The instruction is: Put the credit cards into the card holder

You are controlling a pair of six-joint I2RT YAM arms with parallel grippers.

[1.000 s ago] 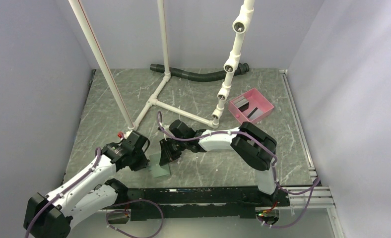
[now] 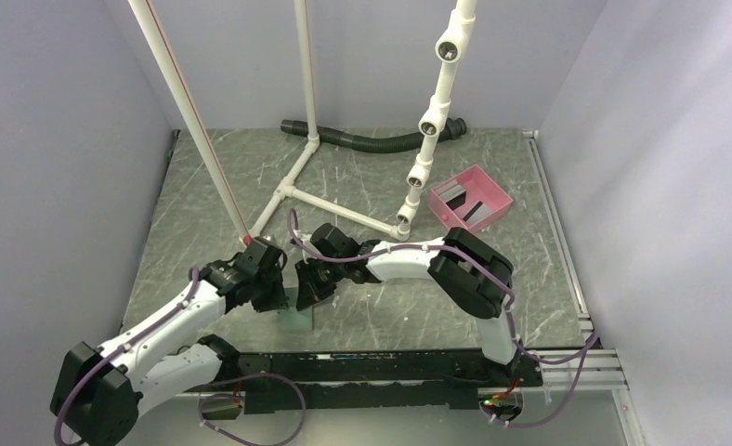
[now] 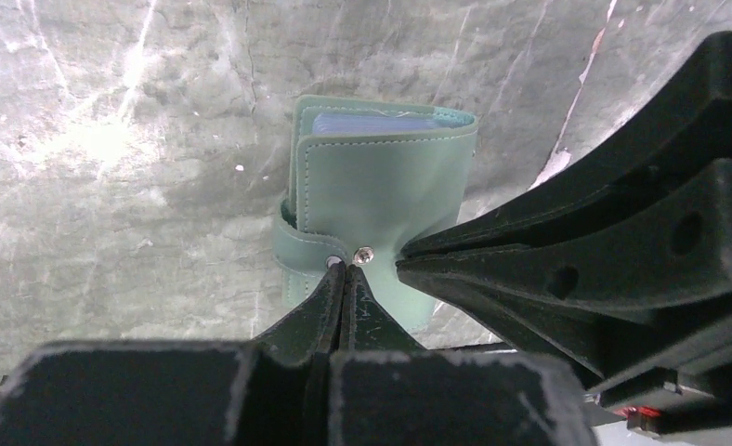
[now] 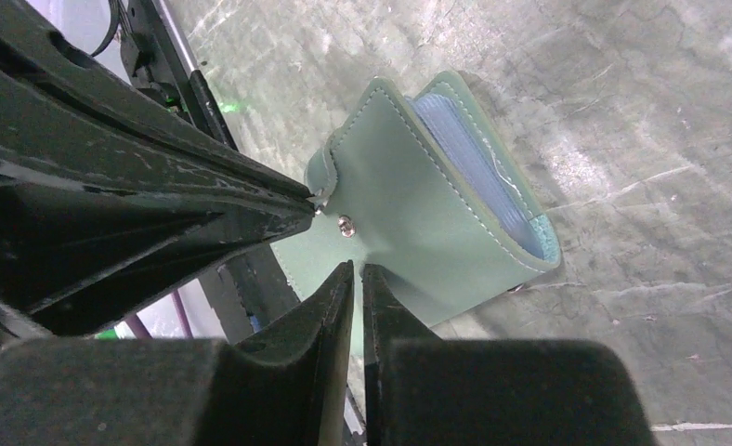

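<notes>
The green card holder (image 3: 381,186) is folded closed on the table, its strap (image 3: 307,243) wrapped from the left side towards the metal snap (image 3: 364,255). Pale bluish layers (image 4: 469,153) show in its upper opening; whether they are cards or sleeves is unclear. My left gripper is shut, its tips touching the strap's end beside the snap. No strap shows clearly between its fingers. On the other side, my right gripper is shut on the holder's edge, with green showing in the narrow slit between its fingers.
A pink box (image 2: 498,206) with dark and grey flat items stands at the back right. White pipes (image 2: 344,212) and a black hose (image 2: 372,143) lie behind the arms. Table surface is free to the right of the holder.
My left gripper has moved right and onto the holder, near the right gripper. The holder has shifted slightly left and turned straighter, along with a small leftward shift of the right gripper.
</notes>
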